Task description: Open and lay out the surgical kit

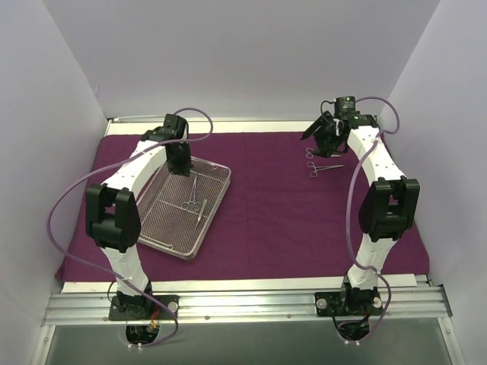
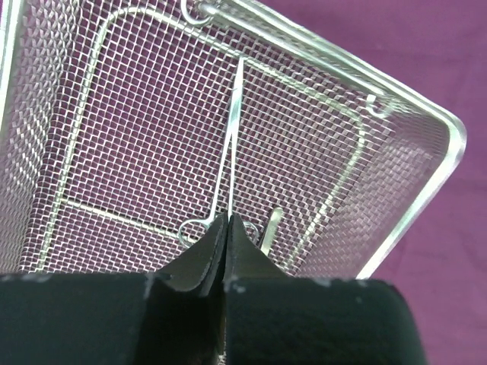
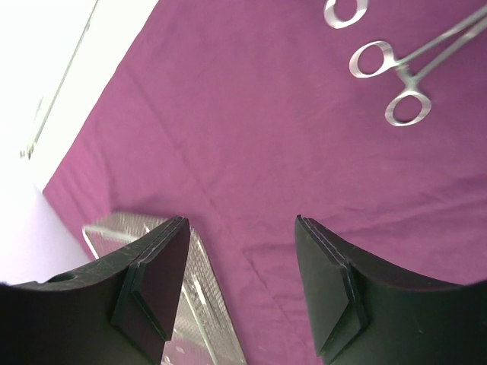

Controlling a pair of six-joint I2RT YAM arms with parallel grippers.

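Observation:
The wire mesh tray [image 1: 207, 226] stands on the left of the purple cloth. Inside it lie a slim ring-handled tool [image 2: 234, 114] and a short flat metal tool [image 2: 271, 230]. My left gripper is shut over the tray; its tips cover part of the ring-handled tool, and nothing shows between them. Two ring-handled instruments rest on the cloth at the far right; one [image 1: 329, 166] is fully visible, while the other [image 1: 310, 153] is partly hidden by my right arm. My right gripper is open above the cloth, its fingers apart and empty.
The purple cloth [image 1: 266, 220] is bare across its middle and front right. White walls [image 1: 46, 91] enclose the sides and back. A purple cable [image 1: 85, 176] loops along each arm.

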